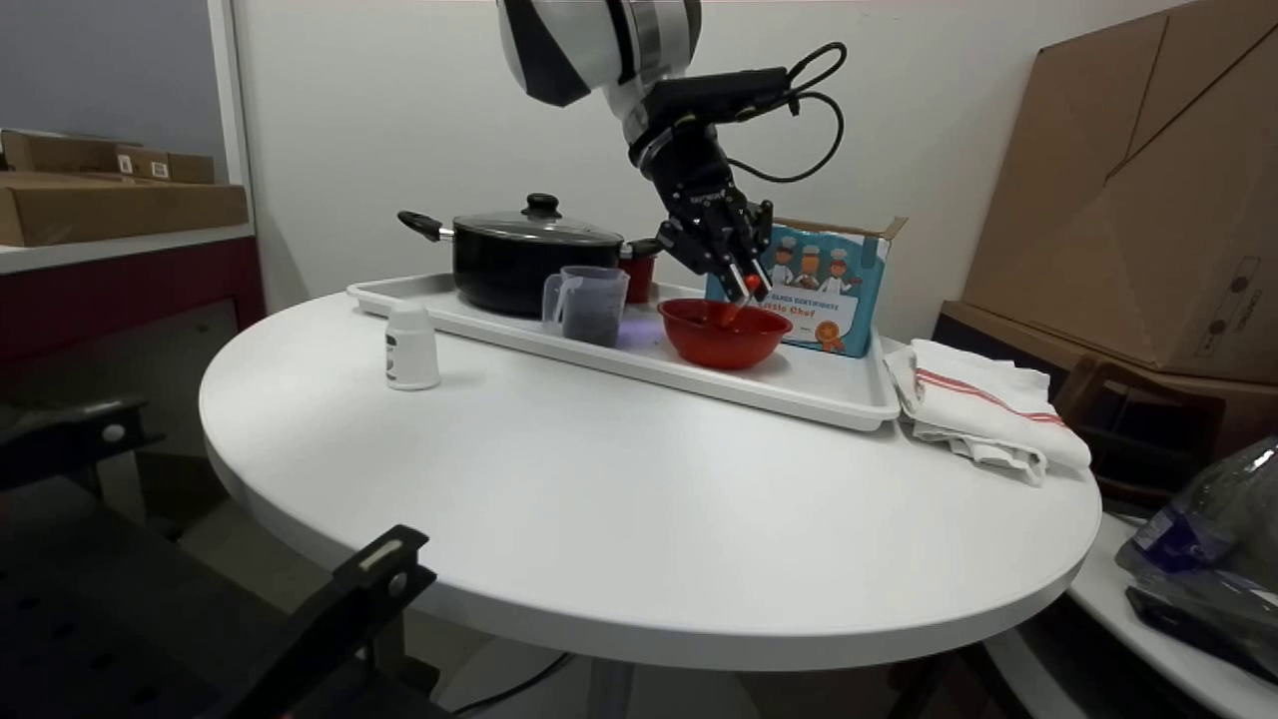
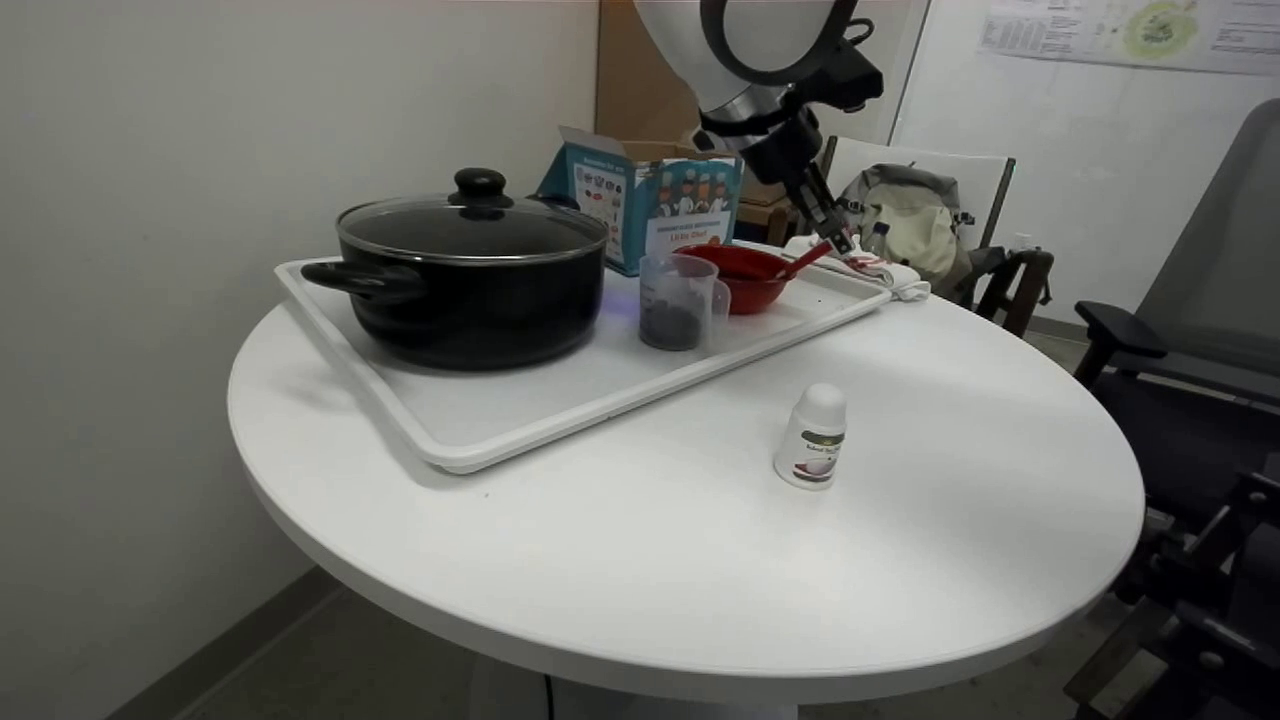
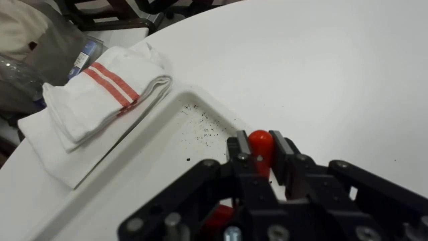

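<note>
In the wrist view my gripper is shut on the handle of a red utensil (image 3: 261, 141), its rounded end showing between the fingers. The red bowl (image 1: 716, 346) stands on the white tray (image 1: 827, 401), and the utensil slants down into it. From the other side, the red utensil (image 2: 804, 259) leans up out of the red bowl (image 2: 751, 295) to my gripper (image 2: 846, 248). The utensil's lower end is hidden inside the bowl, and so are any contents.
Left of the bowl stand a clear measuring cup (image 1: 592, 306) with dark contents and a lidded black pot (image 1: 527, 266). A blue box (image 1: 853, 300) is behind the bowl. A folded towel (image 1: 988, 407) lies right, a white bottle (image 1: 412, 348) front left. The front tabletop is otherwise clear.
</note>
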